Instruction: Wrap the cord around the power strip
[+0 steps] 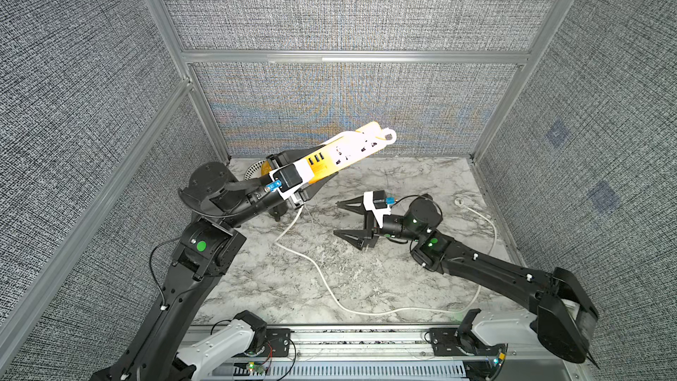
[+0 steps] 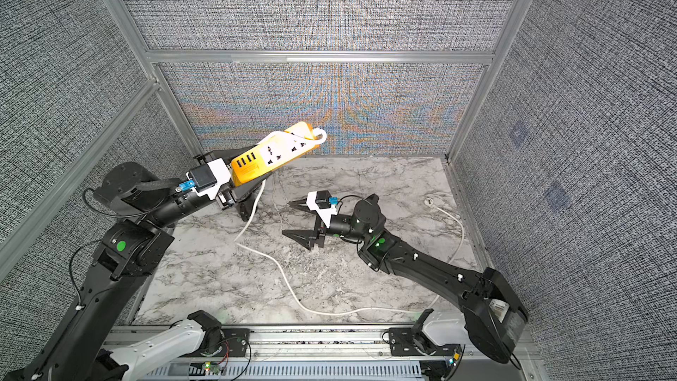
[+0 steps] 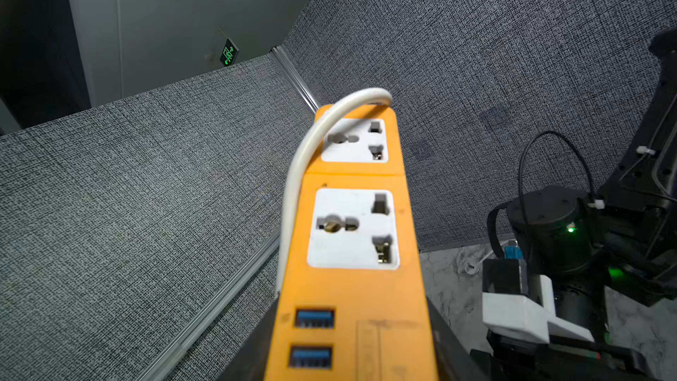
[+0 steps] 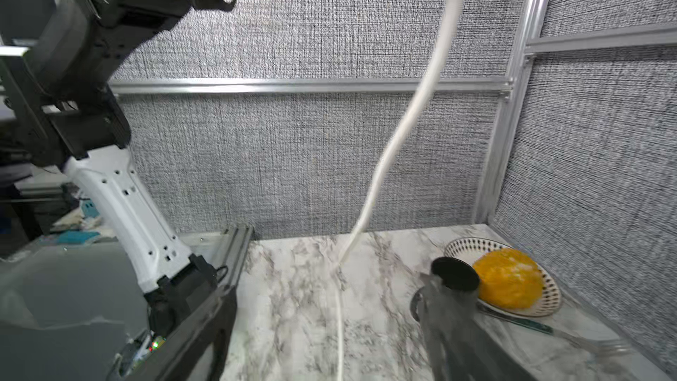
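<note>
My left gripper is shut on the USB end of the orange power strip, which is raised above the table and tilted, its white sockets facing up. From the strip's far end the white cord bends back and runs along one long side; its path behind the strip is hidden in that view. Lower down, the cord drops to the table and curves along the front to the right. My right gripper stands open below the strip. Between its spread fingers, the cord shows farther off, apart from them.
A patterned plate with an orange lump, a dark cup and a fork lie at the back left. The plug end rests at the right. Mid-table is mostly bare.
</note>
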